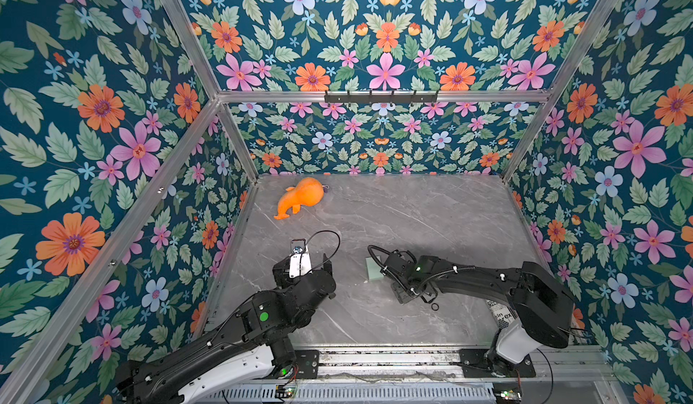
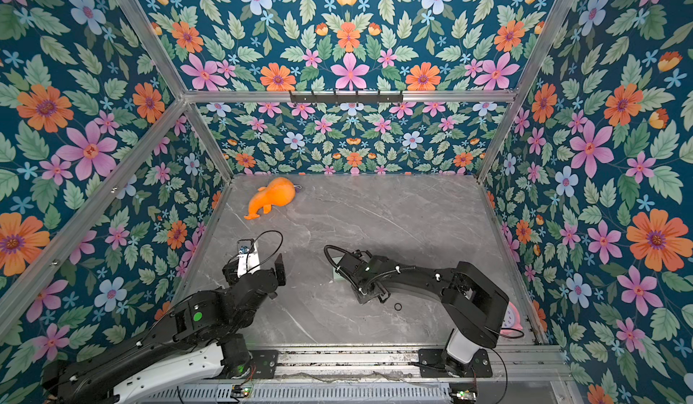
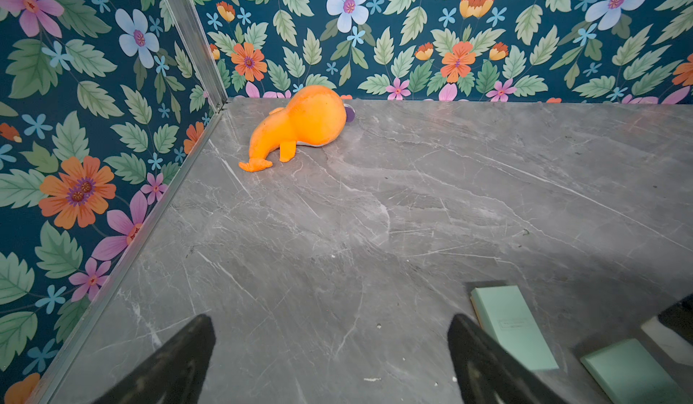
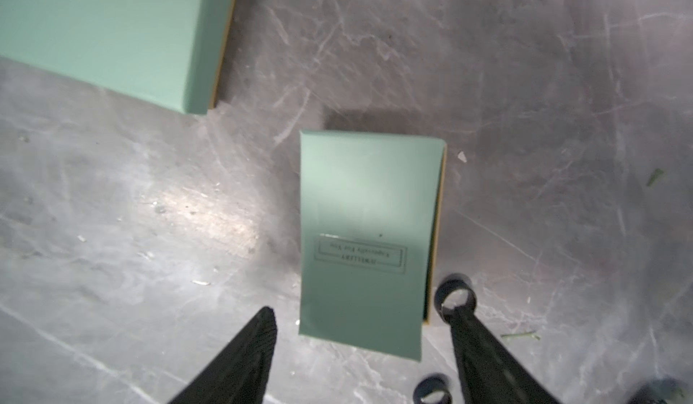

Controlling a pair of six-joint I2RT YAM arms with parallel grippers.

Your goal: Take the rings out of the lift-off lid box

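Below my right gripper lies a pale green jewellery box piece [image 4: 361,238], with lettering on its top and a brown edge along one side. My right gripper is open above its near end, its fingers apart from it. Two dark rings [image 4: 455,297] show on the floor beside that piece. Another pale green box piece rests apart from the first, seen also at the corner of the right wrist view. Over bare floor to the left, my left gripper stands open and empty. Inside either piece I cannot see.
An orange plush toy [image 1: 299,196] lies at the back left. A printed can [image 1: 498,308] is partly hidden behind the right arm, and a pink object [image 2: 511,320] sits near the right wall. The back middle and right floor is clear.
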